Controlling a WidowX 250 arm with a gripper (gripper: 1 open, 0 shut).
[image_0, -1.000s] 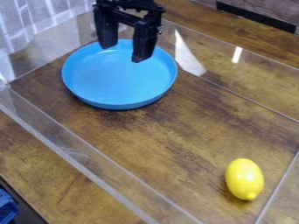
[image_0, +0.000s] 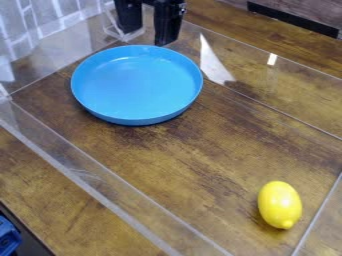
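My black gripper (image_0: 148, 28) is at the top centre of the camera view, partly cut off by the frame's edge, just beyond the far rim of a blue round plate (image_0: 136, 90). Whether its fingers are open or shut is not clear. The plate looks empty. A yellow lemon (image_0: 279, 205) lies on the wooden surface at the lower right, well apart from the plate.
Clear plastic walls border the wooden work area on the left and back. A blue object (image_0: 7, 238) shows at the bottom-left corner. The wood between plate and lemon is clear.
My gripper has moved up in the view, away from over the plate to beyond its far rim, and more of it is out of frame. The plate and lemon are unmoved.
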